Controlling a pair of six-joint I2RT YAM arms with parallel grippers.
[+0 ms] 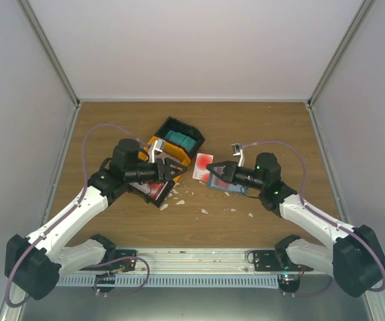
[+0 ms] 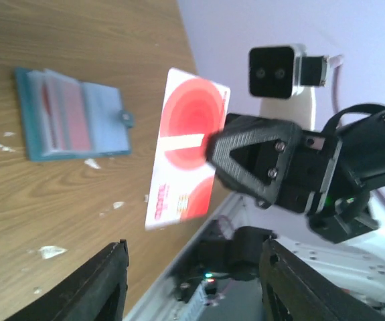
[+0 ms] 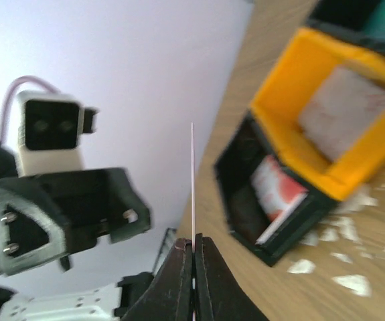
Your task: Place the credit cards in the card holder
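A red-and-white credit card (image 2: 189, 134) faces the left wrist camera, with my right gripper (image 1: 217, 170) shut on its edge. From the right wrist view the card (image 3: 193, 180) appears edge-on as a thin line between the closed fingers. My left gripper (image 1: 173, 168) is open, its fingers (image 2: 115, 277) spread and nothing between them. The blue card holder (image 2: 105, 120), with a clear sleeve section, lies on the table; in the top view the right gripper and the card partly cover it.
A black box (image 3: 242, 177) holding more red-and-white cards stands left of centre. Beside it are a yellow box (image 3: 276, 87) with pale cards and a black box (image 1: 172, 124) with teal cards. White scraps (image 1: 204, 211) dot the wood. The table's right side is clear.
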